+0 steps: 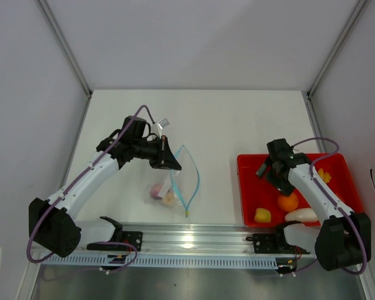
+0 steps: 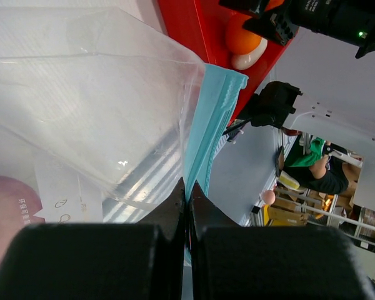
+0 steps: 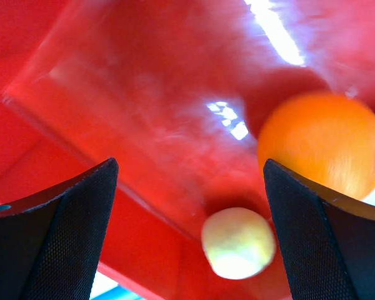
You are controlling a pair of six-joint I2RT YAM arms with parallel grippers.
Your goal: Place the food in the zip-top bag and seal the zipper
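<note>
The clear zip top bag (image 1: 186,178) stands with its blue-edged mouth spread, a reddish round food (image 1: 155,190) and a tan one (image 1: 168,199) inside. My left gripper (image 1: 177,167) is shut on the bag's blue zip edge (image 2: 214,103), which runs between its fingertips in the left wrist view. Over the red bin (image 1: 250,197), my right gripper is open, nothing between its fingers. An orange (image 3: 322,144) lies beyond its right finger, partly covered by it. The yellow food (image 3: 239,244) sits lower, near the bin wall.
A long white food (image 1: 302,215) lies near the bin's front, and yellow pieces (image 1: 325,176) lie at its right, partly behind the right arm. White table (image 1: 219,125) between bag and bin is clear.
</note>
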